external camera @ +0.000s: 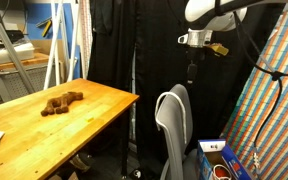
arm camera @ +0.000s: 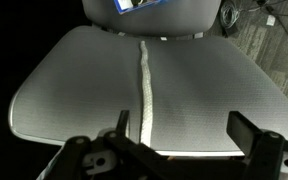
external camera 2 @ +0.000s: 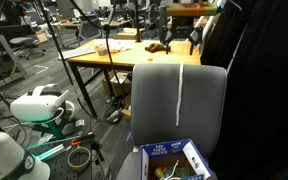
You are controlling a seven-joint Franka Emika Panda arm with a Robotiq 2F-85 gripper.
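My gripper is open with nothing between its fingers, held above the grey chair. A pale narrow strip [arm camera: 146,95] lies over the chair's backrest [arm camera: 74,85]. In the wrist view, its near end runs between my two fingers' sides, below them. Exterior view 2 shows the strip [external camera 2: 180,92] hanging down the front of the backrest [external camera 2: 149,105]. From the side, my gripper [external camera: 188,56] is well clear of the backrest top. A brown plush toy [external camera: 62,103] lies on the wooden table [external camera: 94,110].
A blue box [external camera: 212,155] with several items inside sits at the chair, in front of the backrest. The table stands behind the chair in exterior view 2. Black curtains [external camera: 159,60] hang close behind my arm. A dark cable hangs from the arm.
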